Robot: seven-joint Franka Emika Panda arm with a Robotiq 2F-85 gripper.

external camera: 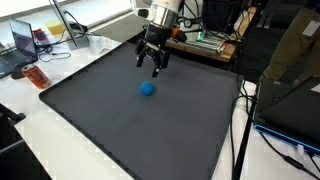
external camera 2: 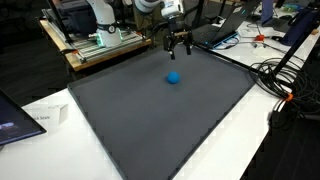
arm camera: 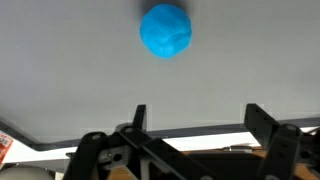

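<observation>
A small, round blue object (external camera: 147, 88) lies on the dark grey tabletop (external camera: 130, 125). In exterior view 2 the same blue object (external camera 2: 173, 77) stands just in front of the arm. My gripper (external camera: 147, 68) hovers over the table, a little behind the object and apart from it. Its two fingers are spread wide in the wrist view, where the gripper has only bare tabletop between its fingertips. Near the top of that view the blue object (arm camera: 165, 30) shows whole, out beyond the fingers.
A red can (external camera: 36, 77) and a laptop (external camera: 20, 40) stand at the left in exterior view 1. Black cables (external camera 2: 290, 92) run along the table's edge in exterior view 2. Most of the grey surface is clear.
</observation>
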